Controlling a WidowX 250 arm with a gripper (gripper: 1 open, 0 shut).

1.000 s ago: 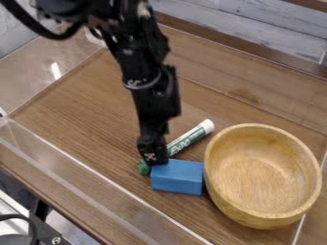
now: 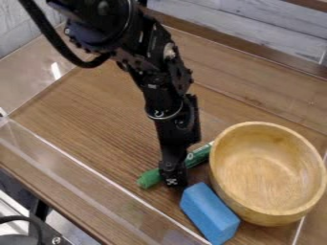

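My gripper (image 2: 174, 172) reaches down over a green-and-white cylindrical stick (image 2: 151, 178), like a marker, which lies diagonally on the wooden table. Whether the fingers are shut on the stick cannot be told, as they are dark and overlap it. A blue block (image 2: 209, 212) lies just below and right of the fingers, beside a round wooden bowl (image 2: 262, 182), which is to the right of the stick.
The wooden table (image 2: 76, 124) is clear to the left and behind the arm. Clear strips run along its front-left edge. A pale wall with a wooden rail is at the back.
The gripper has moved right and lower, over the stick. The blue block has swung from crosswise to lengthwise and shifted right and toward the front.
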